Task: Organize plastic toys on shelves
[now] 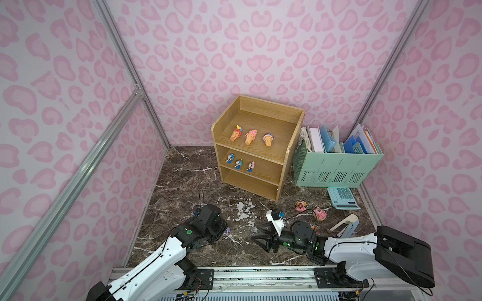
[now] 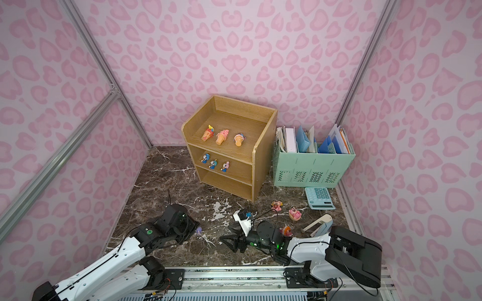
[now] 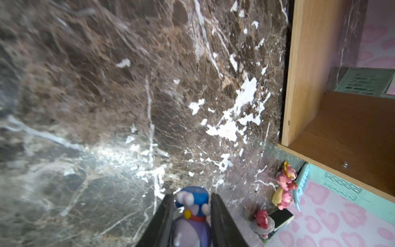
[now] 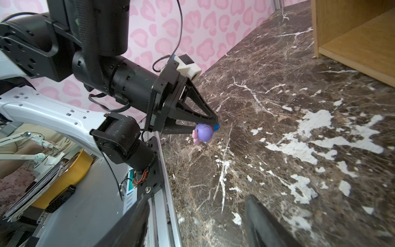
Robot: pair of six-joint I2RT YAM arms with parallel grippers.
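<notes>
A small purple toy with a blue cap is held between the fingers of my left gripper, which hovers over the table at front left; the right wrist view shows the toy's purple body (image 4: 204,133) too. My right gripper stands open and empty over the front middle of the table. On the wooden shelf (image 1: 258,149), three orange-bodied toys, one of them pink-topped (image 1: 250,136), occupy the top level. Three small bluish toys, including one with pink (image 1: 250,166), stand on the middle level, while the bottom level (image 1: 249,184) is empty.
Pink toys (image 1: 300,205) (image 1: 319,213) and an orange-pink one (image 2: 286,230) lie on the table near the right arm. Behind them are a calculator (image 1: 343,198) and a green file box (image 1: 336,169), and to the right of these toys is a stapler. The table before the shelf is clear.
</notes>
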